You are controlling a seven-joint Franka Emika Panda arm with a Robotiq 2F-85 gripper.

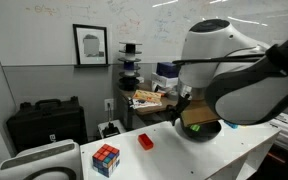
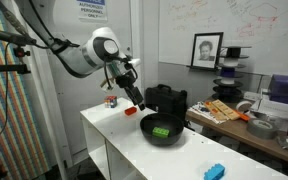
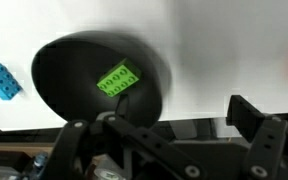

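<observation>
A green block (image 3: 118, 78) lies inside the black bowl (image 3: 59, 62); it also shows in exterior view 2, where the bowl (image 2: 174, 151) stands on the white table. My gripper is open, its two fingers wide apart with nothing between them. In exterior view 2 the gripper (image 2: 135, 89) hangs above the table, to the left of the bowl. Farther left on the table lies a red block (image 1: 145, 141), at the right edge of the wrist view. A blue block (image 3: 1, 81) is on the far side of the bowl from it.
A Rubik's cube (image 1: 106, 160) and a white appliance (image 1: 39, 163) stand at the near left. A black case (image 1: 47, 123) is behind. A desk with stacked spools, boxes and papers (image 2: 261, 126) stands along the back. Between red block and bowl the table is clear.
</observation>
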